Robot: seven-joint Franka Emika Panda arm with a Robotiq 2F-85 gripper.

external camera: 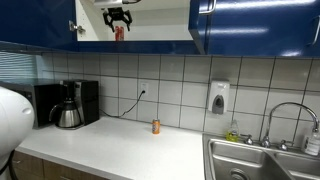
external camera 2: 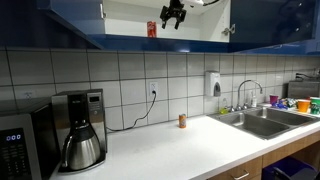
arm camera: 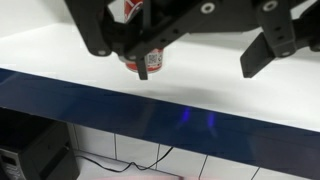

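Observation:
A red can [external camera: 119,33] stands inside the open blue wall cabinet [external camera: 160,47], on its shelf. My gripper [external camera: 117,19] is up at the cabinet opening, close to that can. Exterior view 2 shows the gripper [external camera 2: 173,16] to the right of the red can [external camera 2: 151,28]. In the wrist view the fingers of the gripper stand apart with nothing held between them. One finger [arm camera: 141,66] overlaps the red can [arm camera: 153,59] and hides part of it; whether they touch I cannot tell.
An orange can [external camera: 156,127] stands upright on the white counter [external camera: 120,148], which has much bare surface. A coffee maker [external camera 2: 80,130] and a microwave [external camera 2: 20,140] occupy one end; the sink [external camera 2: 270,120] lies at the other. The cabinet's blue bottom edge [arm camera: 180,122] runs below the shelf.

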